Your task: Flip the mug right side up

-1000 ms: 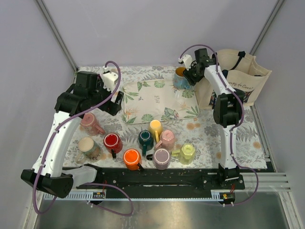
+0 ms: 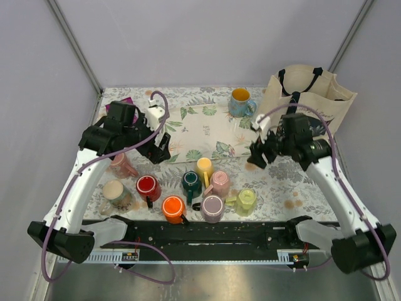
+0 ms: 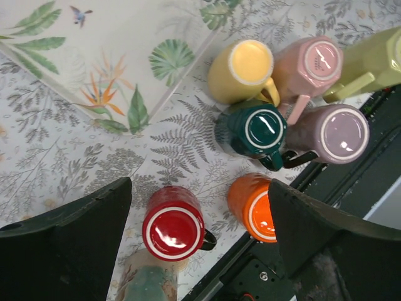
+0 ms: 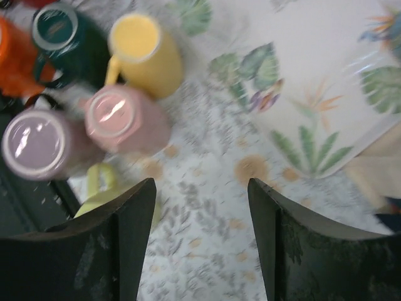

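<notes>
Several upside-down mugs cluster at the front: red, orange, dark green, yellow, pink, mauve and lime. A blue mug stands upright at the back, yellow inside. My left gripper hangs open above the red mug's area, nothing between its fingers. My right gripper is over the front right, fingers apart and empty, near the lime mug; its view is blurred.
A white patterned tray occupies the middle back. A canvas bag fills the back right. More mugs sit at the left, partly under the left arm. The right front table is clear.
The right arm has swung from the blue mug at the back toward the front mugs, leaving that mug standing. The left gripper has moved slightly toward the front.
</notes>
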